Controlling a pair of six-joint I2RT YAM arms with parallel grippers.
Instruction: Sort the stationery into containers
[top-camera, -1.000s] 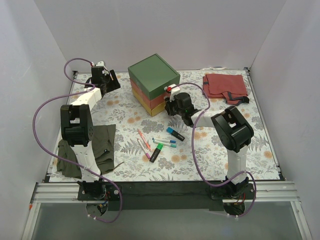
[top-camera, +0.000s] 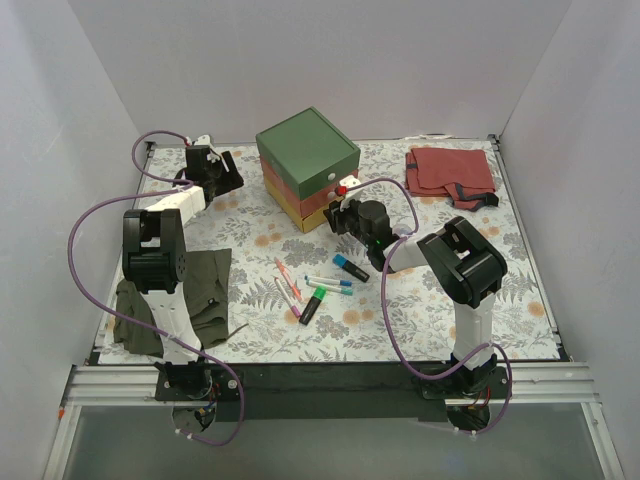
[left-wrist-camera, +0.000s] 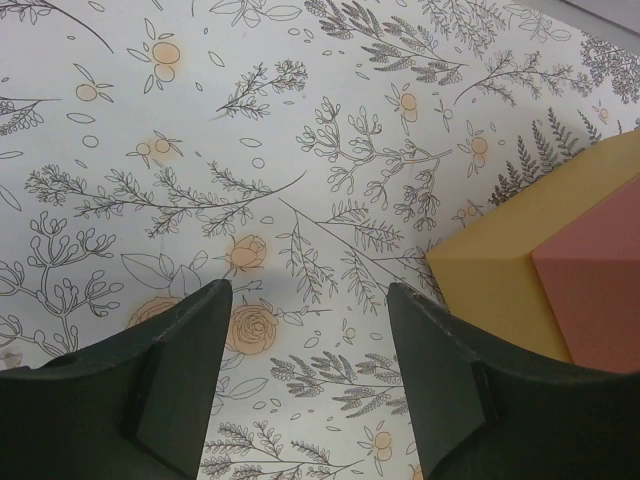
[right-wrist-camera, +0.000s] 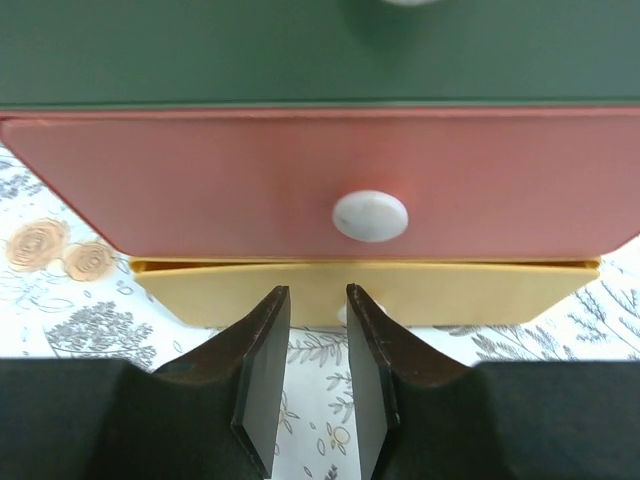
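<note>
A stacked drawer box with a green top (top-camera: 308, 145) stands at the back. Its red drawer (right-wrist-camera: 250, 190) sits above a yellow drawer (right-wrist-camera: 230, 290), whose upper edge shows a thin dark gap. At the yellow drawer's front is my right gripper, its fingers apart; the yellow drawer's white knob (right-wrist-camera: 343, 312) is partly hidden by one finger. My left gripper is open over bare tablecloth, left of the box. On the table lie a green-capped black marker (top-camera: 312, 306), a blue-capped black marker (top-camera: 351, 268) and several slim pens (top-camera: 328, 281).
A folded red cloth (top-camera: 450, 172) with a dark strap lies at the back right. Dark green cloth (top-camera: 205, 285) covers the front left. Open tablecloth lies right of the pens and in front of the box.
Over the last second my right arm has come slightly toward the front, staying beside the drawer fronts. My left gripper has shifted a little toward the front. The pens and box look unmoved.
</note>
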